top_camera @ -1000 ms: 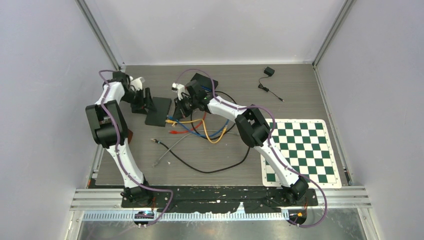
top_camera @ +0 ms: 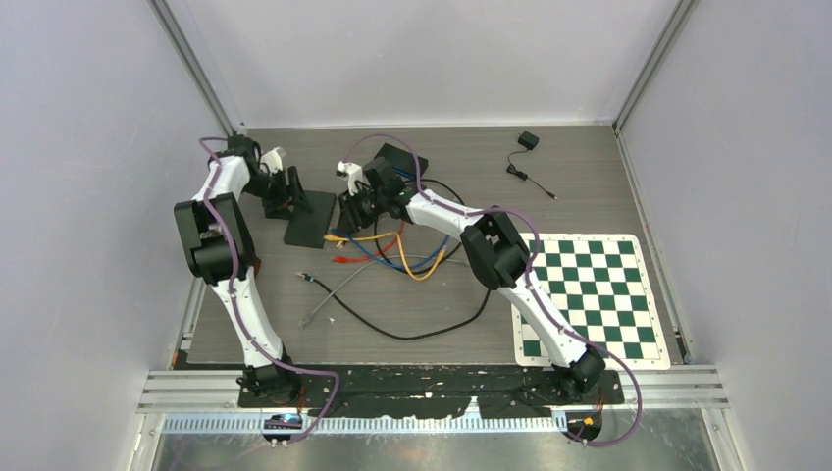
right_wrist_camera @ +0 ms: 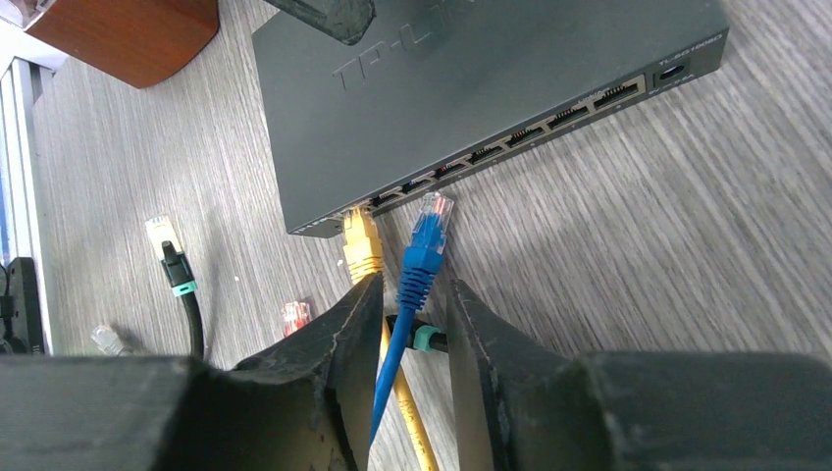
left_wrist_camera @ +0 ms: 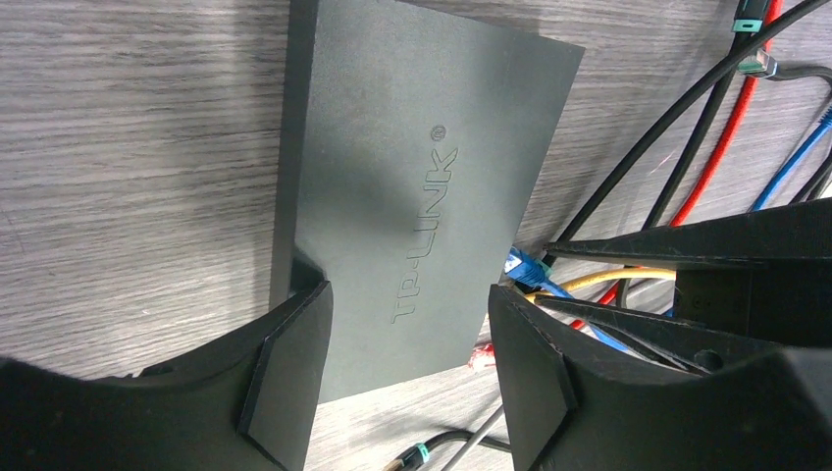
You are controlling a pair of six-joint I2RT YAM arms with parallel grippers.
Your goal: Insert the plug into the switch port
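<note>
A dark TP-LINK switch lies at the left of the table. Its port row shows in the right wrist view. A yellow plug sits at a left-end port. A blue plug lies just beside it, apart from the ports. My left gripper is open over the switch, nothing held. My right gripper is open above the blue and yellow cables, right of the switch.
Loose cables in several colours lie in the middle. A second dark box stands behind, a power adapter at back right. A checkered board covers the front right.
My left arm has shifted very slightly over the last second. The right arm looks unmoved.
</note>
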